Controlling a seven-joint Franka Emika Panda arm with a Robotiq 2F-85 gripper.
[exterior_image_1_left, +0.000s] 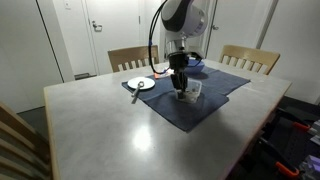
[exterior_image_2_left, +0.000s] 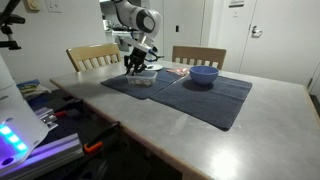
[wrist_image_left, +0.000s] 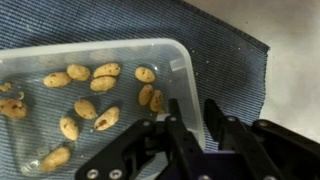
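A clear plastic container (wrist_image_left: 120, 65) fills much of the wrist view, with several small tan, potato-like pieces (wrist_image_left: 105, 84) lying loose inside it. Its right wall runs up between the two dark fingertips of my gripper. One finger is on the inner side of that wall, the other outside it; a gap shows between them, and contact with the wall cannot be made out. From outside, the gripper (exterior_image_1_left: 182, 92) is low over the container (exterior_image_1_left: 191, 91), which rests on the dark cloth. The container (exterior_image_2_left: 144, 77) also shows under the arm in the second exterior view.
A dark blue cloth (exterior_image_1_left: 188, 117) lies under the container. A white plate (exterior_image_1_left: 142, 83) and a utensil (exterior_image_1_left: 137, 92) are to its left, and a blue bowl (exterior_image_2_left: 204, 75) stands on the cloth's far side. The near left tabletop (exterior_image_1_left: 95, 120) is bare.
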